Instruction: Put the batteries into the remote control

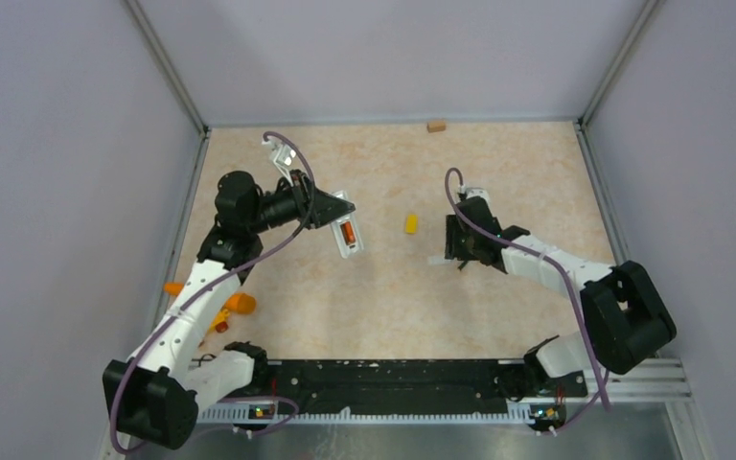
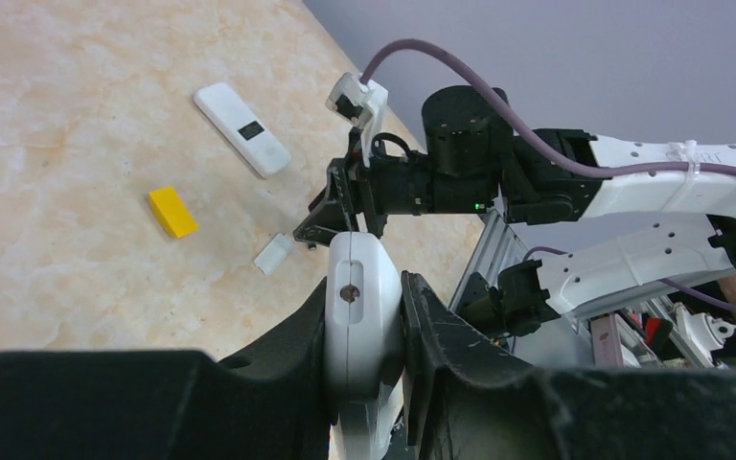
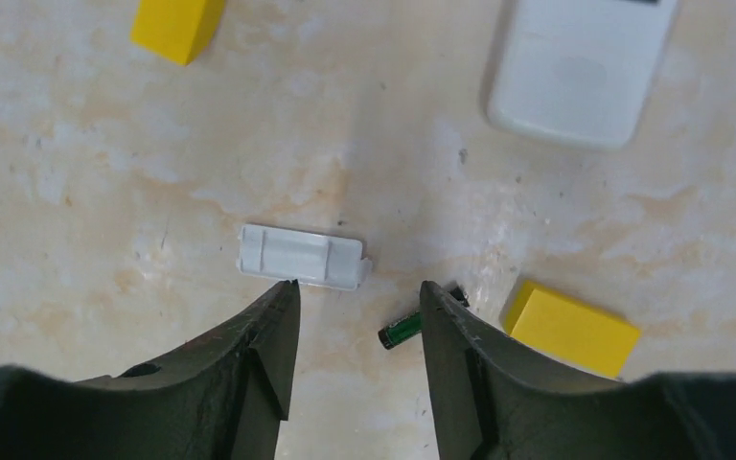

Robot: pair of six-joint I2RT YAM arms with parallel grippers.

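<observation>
A white remote control is held off the table, my left gripper shut on its upper end. Its open compartment faces the top camera with an orange battery lying inside. In the left wrist view the remote appears edge-on between the fingers. My right gripper points down over the table, fingers apart, nothing between them. A dark green battery lies on the table below, close to the right-hand finger and partly hidden by it. Just ahead lies a white battery cover.
One yellow block lies right of the green battery, another farther off at upper left. Another white device lies flat beyond the right gripper. A brown block sits at the back edge. Front-centre table is clear.
</observation>
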